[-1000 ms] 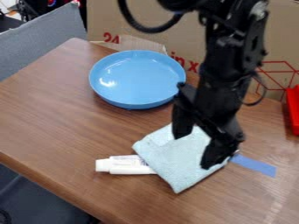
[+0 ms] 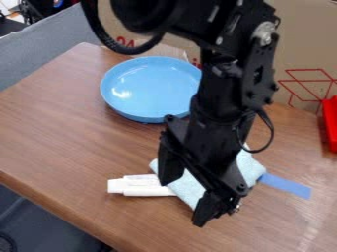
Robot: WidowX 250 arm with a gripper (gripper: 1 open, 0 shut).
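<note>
My black gripper [image 2: 188,189] hangs over the front middle of the table, its fingers spread open and lowered onto or just above a folded pale blue cloth [image 2: 178,182]. The gripper hides much of the cloth. A white tube [image 2: 138,186] lies at the cloth's left, partly beside or under it. I cannot tell whether the fingertips touch the cloth.
A blue plate [image 2: 138,89] sits at the back left. A cardboard box [image 2: 301,54] stands behind, with a red object [image 2: 328,123] at the right edge. Blue tape [image 2: 287,185] is on the table [image 2: 59,128]. The left of the table is otherwise clear.
My gripper has moved lower and toward the front-left, over the cloth, covering more of it. The cloth, tube and plate look unmoved.
</note>
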